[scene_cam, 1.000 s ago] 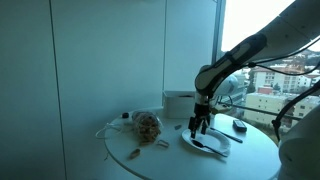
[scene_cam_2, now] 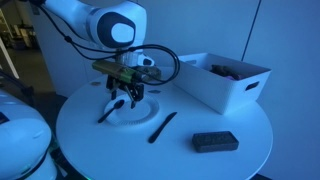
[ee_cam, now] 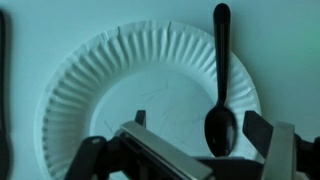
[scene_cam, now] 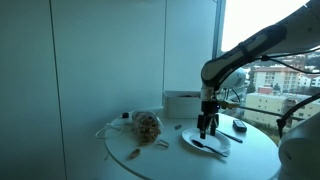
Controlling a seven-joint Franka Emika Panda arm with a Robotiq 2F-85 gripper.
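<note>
A white paper plate [ee_cam: 92,90] lies on the table, seen from above in the wrist view. Across its right rim rests a black spoon [ee_cam: 222,60], bowl toward the bottom of the picture. My gripper is open over the plate, its two fingers apart. The spoon's bowl appears between them, nearer the right finger, and nothing is held. From the second exterior view, the gripper [scene_cam_2: 122,98] hangs above the plate [scene_cam_2: 146,115], near the spoon [scene_cam_2: 111,110]. How high the fingertips are above the spoon, I cannot tell.
A black knife [scene_cam_2: 161,127] lies beside the plate, with a dark box-shaped object [scene_cam_2: 214,141] further off. Behind them stands a white bin [scene_cam_2: 229,88] with dark contents. A clear bag [scene_cam: 146,125] of brownish items sits on the table's other side.
The gripper has shifted slightly to the right over the plate in the first exterior view. Plate and spoon look unmoved.
</note>
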